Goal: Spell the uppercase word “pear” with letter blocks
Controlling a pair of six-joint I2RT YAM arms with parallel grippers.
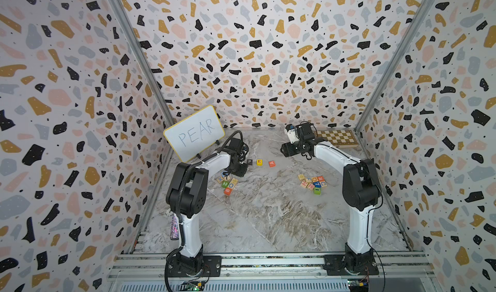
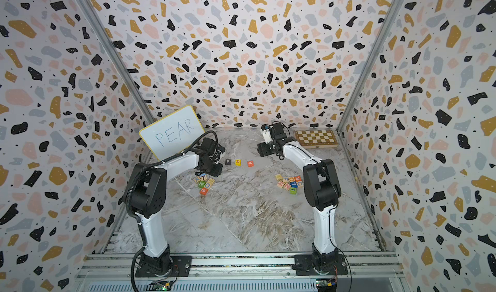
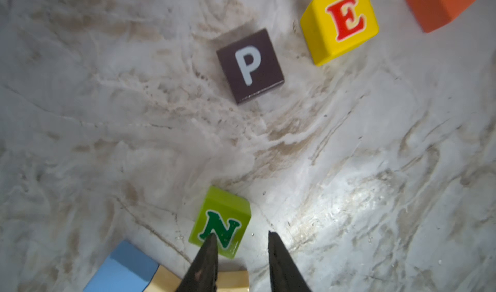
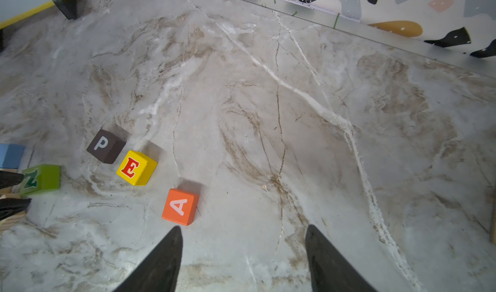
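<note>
A dark P block (image 3: 250,67), a yellow E block (image 3: 338,25) and an orange A block (image 4: 179,206) form a loose row mid-table. My left gripper is low, part open, beside a green N block (image 3: 219,222) at the edge of the left block cluster, with nothing visibly held. My right gripper hangs open and empty right of the A, with bare table below. An orange R block (image 1: 320,178) sits in the right cluster. The whiteboard (image 1: 193,132) reads PEAR.
Mixed blocks (image 2: 286,183) lie in a pile at the right, others at the left. A checkerboard (image 2: 315,138) lies at the back right. The front middle and back middle are clear.
</note>
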